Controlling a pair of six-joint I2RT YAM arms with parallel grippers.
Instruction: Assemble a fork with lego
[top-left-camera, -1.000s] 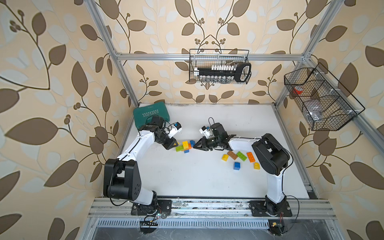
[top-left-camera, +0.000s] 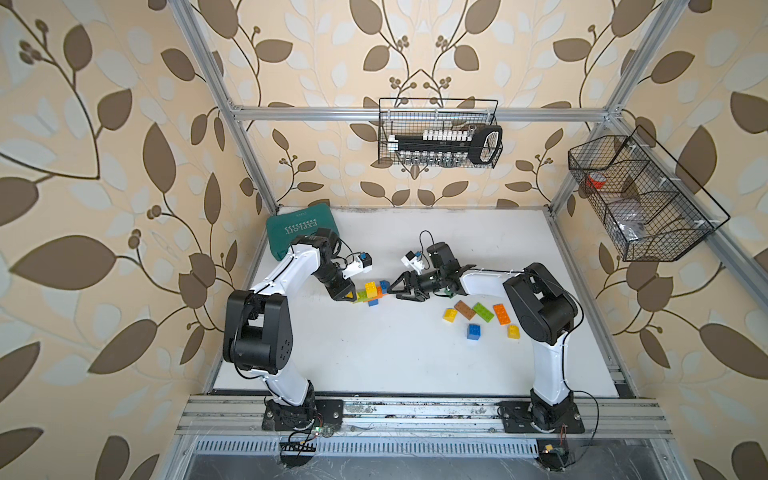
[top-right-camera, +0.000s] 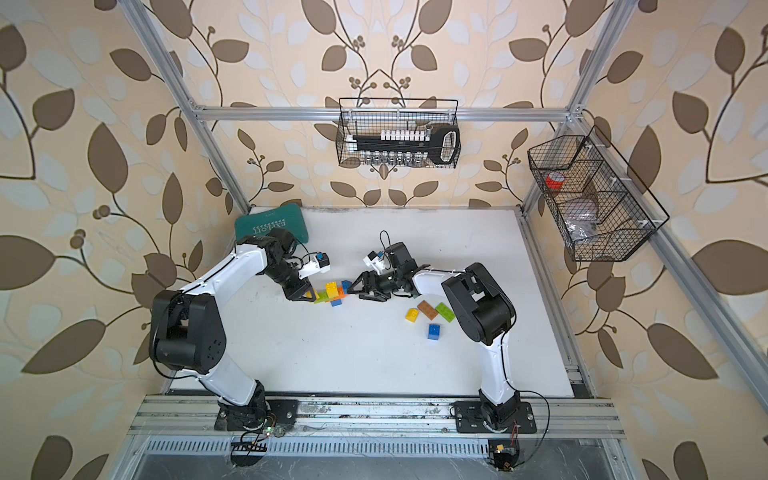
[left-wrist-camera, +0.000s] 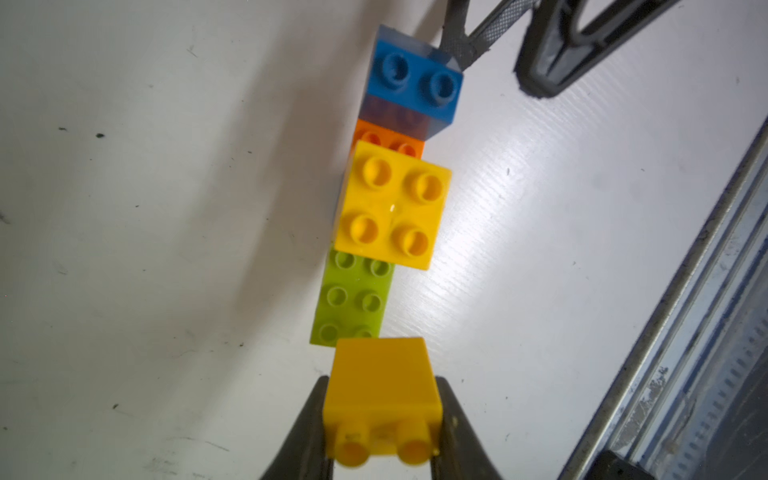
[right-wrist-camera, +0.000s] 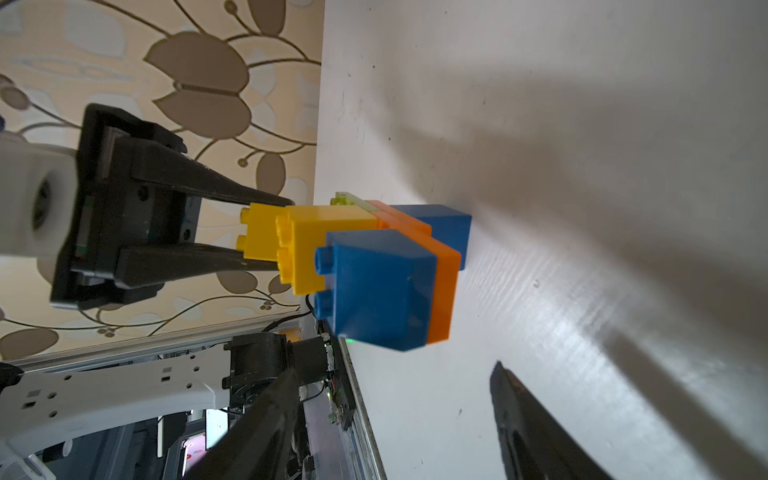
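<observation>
A lego assembly rests near the table's middle. In the left wrist view it shows a lime-green brick (left-wrist-camera: 349, 292), a yellow block (left-wrist-camera: 392, 204) on top, an orange brick (left-wrist-camera: 387, 139) mostly covered, and a blue block (left-wrist-camera: 409, 84) at the far end. A lower blue brick (right-wrist-camera: 445, 229) shows in the right wrist view. My left gripper is shut on a yellow block (left-wrist-camera: 380, 372), which appears close over the free end of the green brick. My right gripper is part open beside the assembly's blue end, nothing between its fingers.
Loose bricks lie to the right: yellow (top-left-camera: 450, 315), brown (top-left-camera: 464, 309), green (top-left-camera: 483, 312), orange (top-left-camera: 501, 313), blue (top-left-camera: 473, 331) and another yellow (top-left-camera: 513, 331). A teal case (top-left-camera: 302, 230) sits at the back left. The front middle of the table is clear.
My left gripper has moved slightly right with the yellow block, towards the green brick's end. The right gripper shifted a little, staying beside the blue end. The assembly has not visibly moved.
</observation>
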